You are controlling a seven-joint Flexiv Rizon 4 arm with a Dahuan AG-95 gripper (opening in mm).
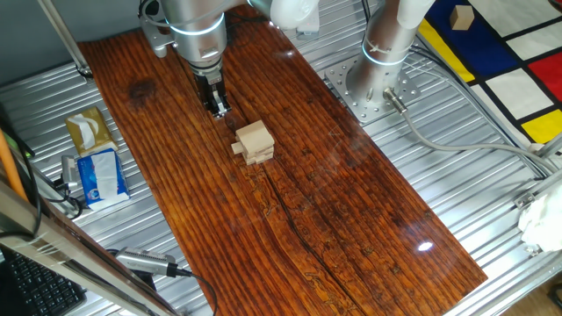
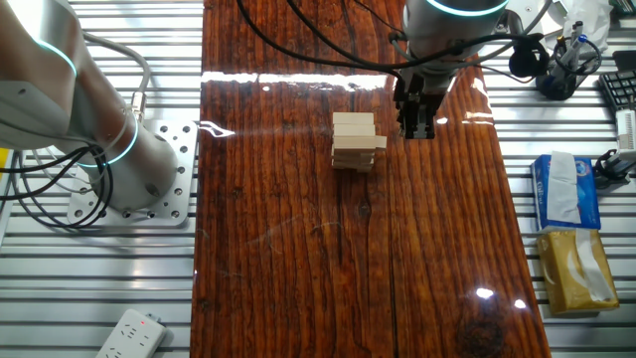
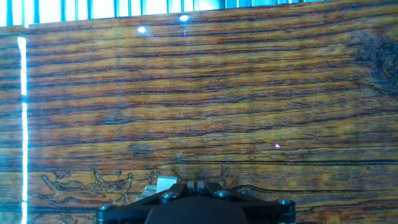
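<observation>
A small stack of pale wooden blocks [image 1: 255, 140] stands on the brown wooden board. One block [image 2: 379, 142] juts out of the stack's side, toward my gripper. My gripper [image 1: 221, 113] hangs beside that jutting end, clear of the stack, and points down. In exterior view 2 the gripper [image 2: 418, 131] is just right of the stack, with a gap between. Along the bottom of the wrist view its fingertips [image 3: 191, 186] sit close together, with nothing visible between them. A pale block edge [image 3: 165, 183] shows left of them, the rest hidden by the gripper.
Blue [image 1: 103, 178] and yellow [image 1: 90, 132] tissue packs lie off the board's left side. My own arm [image 1: 376, 75] is bolted beyond its right edge. A loose wooden block [image 1: 461, 17] rests on the patterned cloth. Most of the board [image 1: 351, 228] is bare.
</observation>
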